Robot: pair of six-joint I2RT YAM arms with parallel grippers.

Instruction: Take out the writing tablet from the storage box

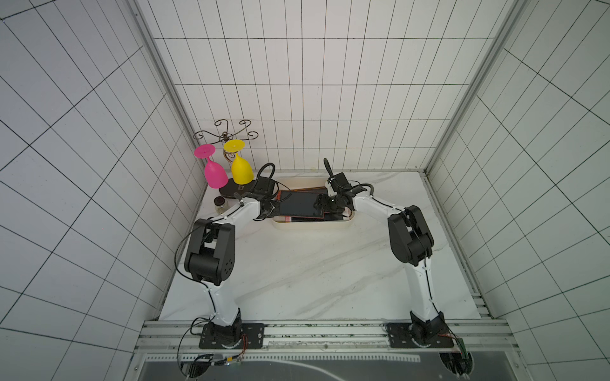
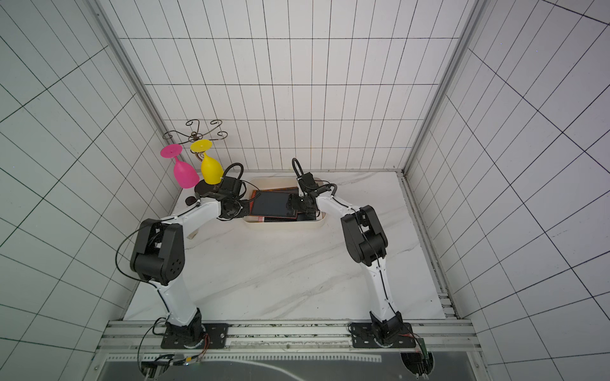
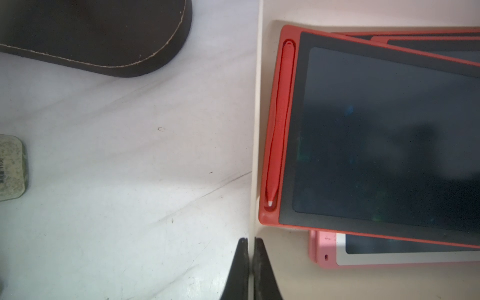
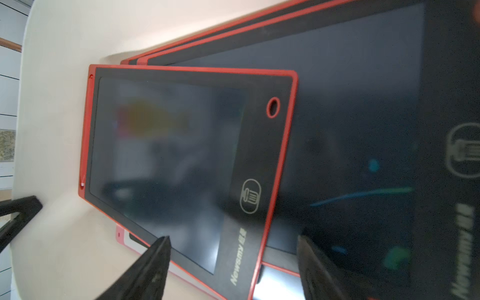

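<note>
A red-framed writing tablet (image 4: 170,150) lies at a slant on top of other tablets inside the cream storage box (image 3: 256,125). Along its left side sits a red stylus (image 3: 280,125). My left gripper is shut on the box's thin left wall, which runs between its fingertips. Over the top tablet's right part, my right gripper stands part open. Its fingers (image 4: 159,255) are on either side of the tablet's lower right edge, with a clear gap between them. Whether they touch the tablet I cannot tell.
Under the top tablet lie larger red-framed tablets (image 4: 350,125) and a pink-framed one (image 3: 330,247). Left of the box are a dark round-cornered object (image 3: 100,35), a small jar (image 1: 220,202), and a rack with pink (image 1: 216,174) and yellow (image 1: 241,170) goblets. The table's front is clear.
</note>
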